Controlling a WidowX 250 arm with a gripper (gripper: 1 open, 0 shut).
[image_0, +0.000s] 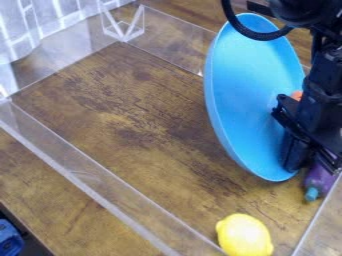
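Note:
A blue plate (247, 95) stands tilted steeply on edge at the right, tipped by my black gripper (297, 135), which is shut and pressing against it. Behind the gripper, a bit of an orange object shows. A purple item with a teal tip (315, 182) lies just below the gripper at the right edge.
A yellow lemon (245, 236) lies near the bottom. Clear plastic walls (80, 175) border the wooden surface (120, 110), whose left and middle are bare. A blue object (7, 238) is at the lower-left edge.

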